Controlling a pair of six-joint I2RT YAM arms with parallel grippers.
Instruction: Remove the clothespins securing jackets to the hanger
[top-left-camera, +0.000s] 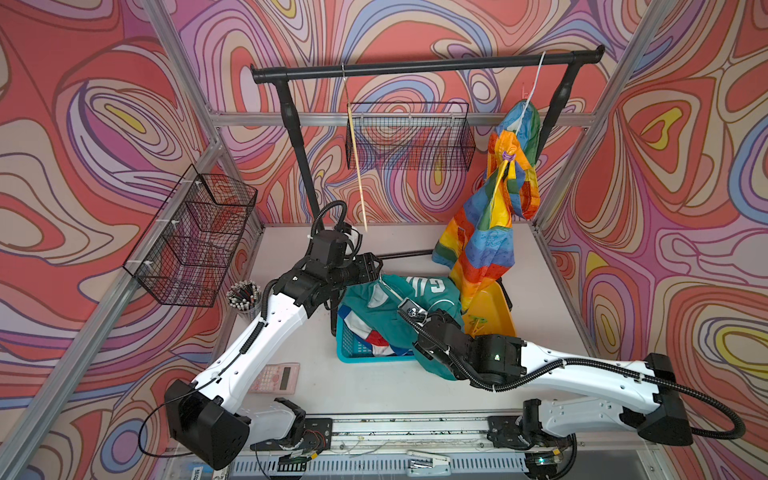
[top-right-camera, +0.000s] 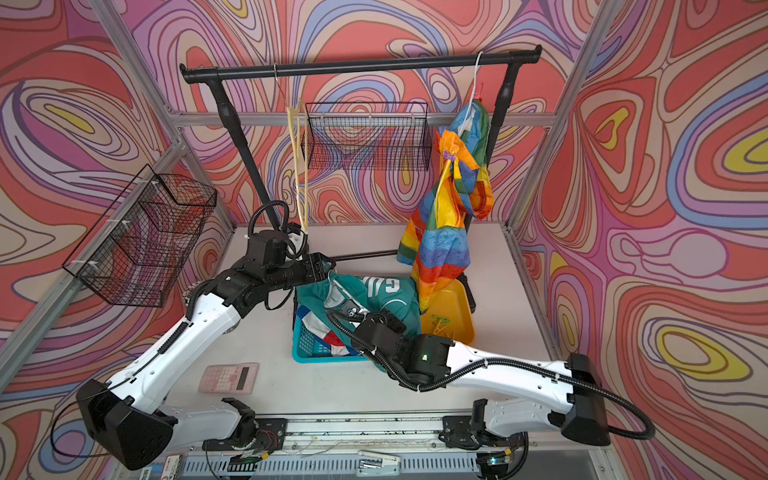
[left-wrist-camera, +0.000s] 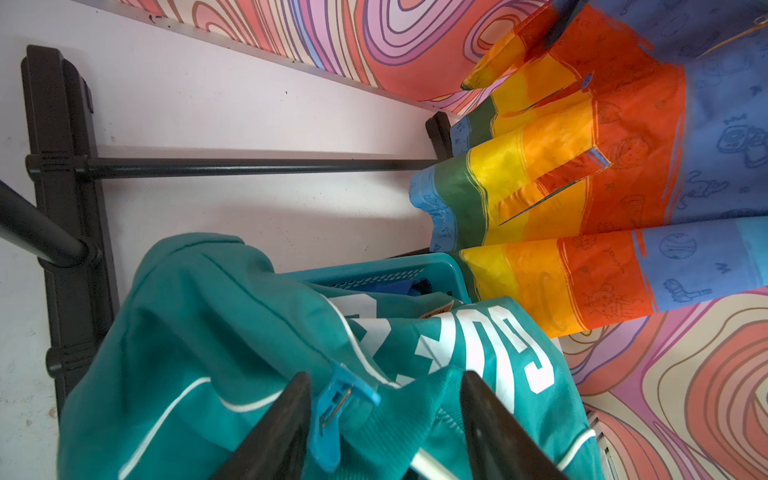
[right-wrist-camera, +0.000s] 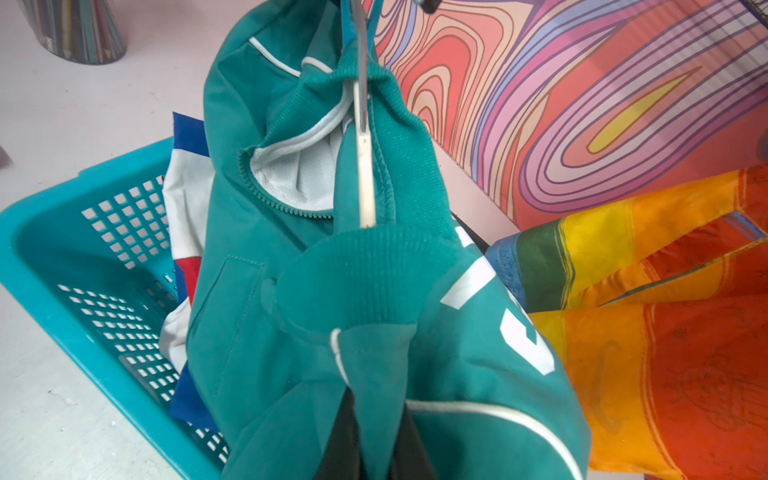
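Note:
A teal jacket (top-left-camera: 400, 292) with white lettering lies over the blue basket, a pale hanger arm (right-wrist-camera: 365, 160) running inside its collar. At one end of that hanger sits a blue clothespin (left-wrist-camera: 326, 424), clipped on the teal cloth. My left gripper is open around this spot; the clothespin lies between its fingers, close to the left finger (left-wrist-camera: 289, 424). My right gripper is shut on a gathered fold of the jacket. A second clothespin on this jacket cannot be made out.
The blue basket (right-wrist-camera: 48, 280) also holds a white, red and blue garment (right-wrist-camera: 188, 184). At its right stands a yellow bin (top-left-camera: 502, 320) with clothespins inside. A rainbow garment (top-left-camera: 489, 240) hangs from the black rack (top-left-camera: 432, 65). Empty pale hangers (top-right-camera: 297, 168) hang at left.

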